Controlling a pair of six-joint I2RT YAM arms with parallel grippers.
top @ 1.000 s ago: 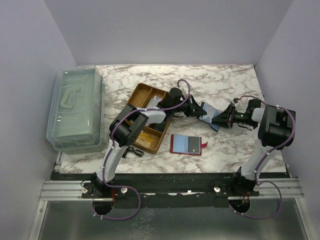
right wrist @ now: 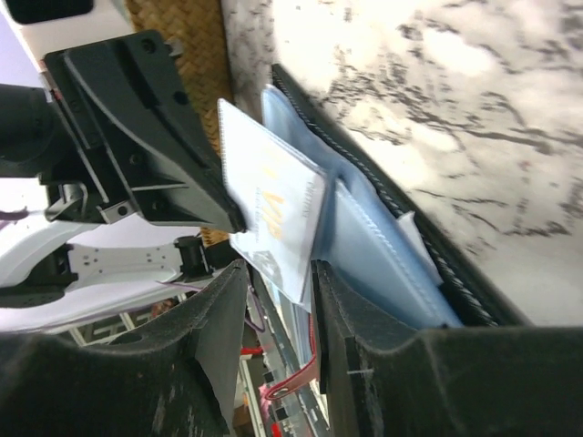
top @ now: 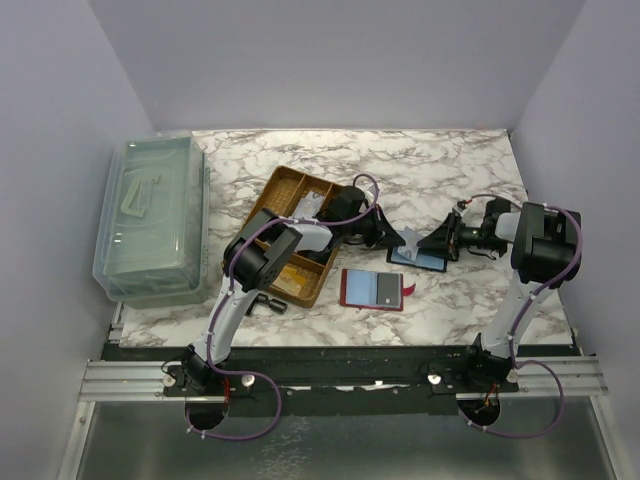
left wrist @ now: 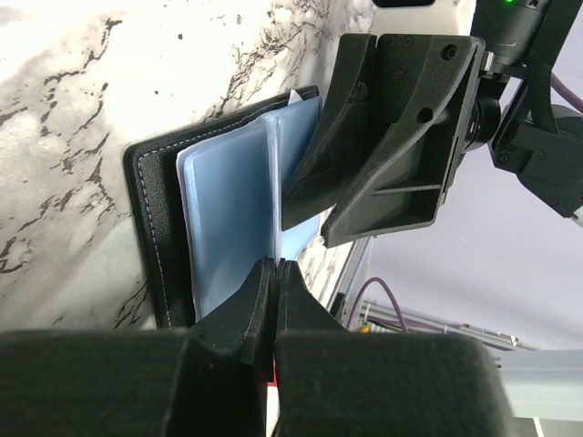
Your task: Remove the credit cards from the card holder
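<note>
The dark card holder (left wrist: 157, 218) lies on the marble with light blue sleeves (left wrist: 219, 209) inside. A pale card (right wrist: 273, 191) stands tilted up from it, an orange mark on its face. My left gripper (top: 392, 242) is at the holder's left end, shut, the upright edge of a thin sleeve or card at its fingertips; whether that is between them I cannot tell. My right gripper (top: 438, 248) is over the holder's right part, open, its fingers low by the sleeves.
A red card holder (top: 371, 289) lies just in front. A brown divided box (top: 325, 270) is under the left arm, a lidded bin (top: 150, 220) far left. The back of the table is clear.
The holder has turned to lie straighter left to right, and my left gripper has moved slightly toward the front. The right gripper has shifted a little.
</note>
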